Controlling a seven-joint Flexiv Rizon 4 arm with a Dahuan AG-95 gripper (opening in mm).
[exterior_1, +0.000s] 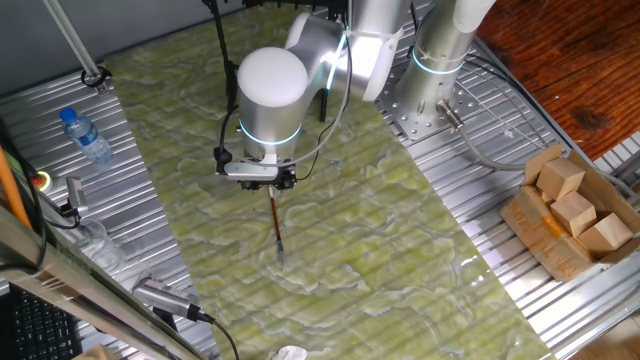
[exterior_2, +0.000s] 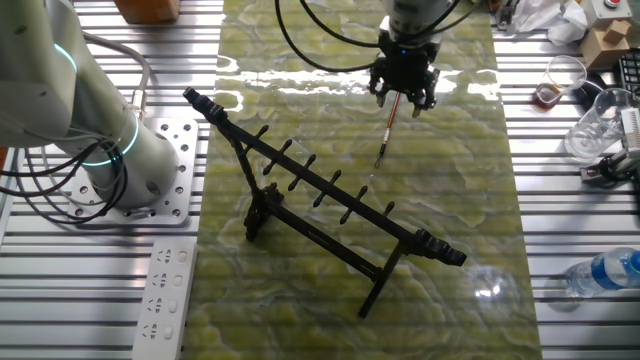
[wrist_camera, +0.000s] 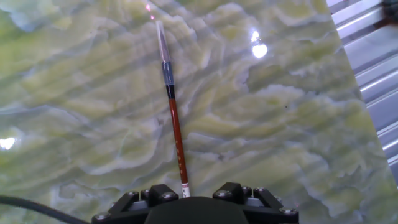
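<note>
A brush (wrist_camera: 177, 134) with a red-brown handle, dark collar and pale pointed tip lies on the green marbled mat (wrist_camera: 280, 137) below the open gripper. Its handle end runs under the gripper at the bottom of the wrist view, between two fingers that stand well apart. From the opposite side, the open gripper (exterior_2: 399, 104) hangs over the handle end of the brush (exterior_2: 386, 138). Exterior view 1 has the brush (exterior_1: 278, 235) reaching out from below the gripper (exterior_1: 268, 187). The far end of the handle is hidden; no contact with the fingers shows.
A black brush rack (exterior_2: 315, 185) with several pegs stands on the mat near the arm. A water bottle (exterior_1: 86, 135) is on the slatted table at the left, and a cardboard box (exterior_1: 540, 235) of wooden blocks at the right. The mat beyond the brush tip is mostly clear.
</note>
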